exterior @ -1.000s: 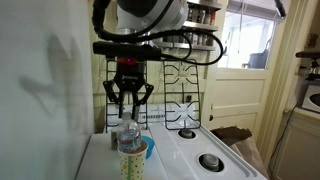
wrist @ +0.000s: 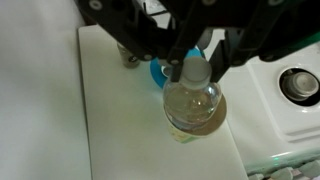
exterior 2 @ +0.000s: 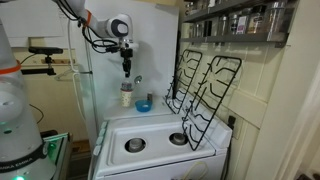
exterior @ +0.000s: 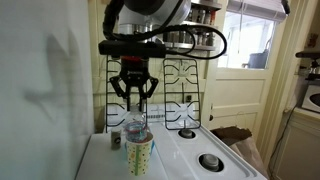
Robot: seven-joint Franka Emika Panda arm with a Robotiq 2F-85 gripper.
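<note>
A clear bottle hangs upright from my gripper, which is shut on its cap end. In the wrist view the bottle shows from above, its white cap between the fingers. Below it is a pale, dotted cup. The bottle's lower end is hidden by the cup, and it looks to be at or inside the cup's mouth. In the second exterior view the same cup appears at the far end of the counter. I cannot tell whether the cup touches the counter.
A blue bowl stands close beside the cup. A small jar is near it. The white stovetop lies to one side, with grates propped upright behind. A wall bounds the counter's left.
Gripper, bottle and cup have shifted a little to the right and farther back in the exterior view. Less of the blue bowl shows now.
</note>
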